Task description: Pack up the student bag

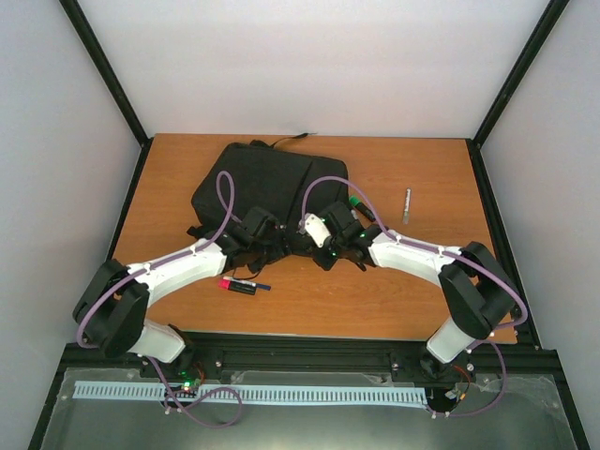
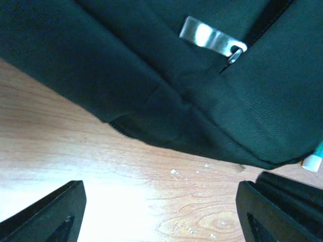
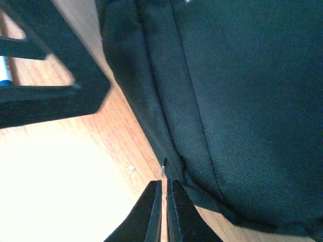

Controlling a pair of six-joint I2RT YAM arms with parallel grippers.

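Observation:
A black bag (image 1: pixel 253 173) lies flat across the back left of the table. In the left wrist view, a silver zipper pull (image 2: pixel 213 38) shows on the bag's cloth (image 2: pixel 151 96). My left gripper stands open near the bag's front edge, with bare table between its fingers. Close beside it, my right gripper is shut at the bag's lower corner, and nothing can be made out between its fingertips. The left gripper's dark finger (image 3: pixel 65 96) crosses the upper left of the right wrist view. In the top view both gripper tips are hard to see against the black bag.
Two markers, one with a red end (image 1: pixel 241 286), lie in front of the left arm. A green-capped marker (image 1: pixel 360 206) is at the bag's right side, partly behind the right arm. Farther right lies a silver pen (image 1: pixel 407 205). The table's right back is mostly clear.

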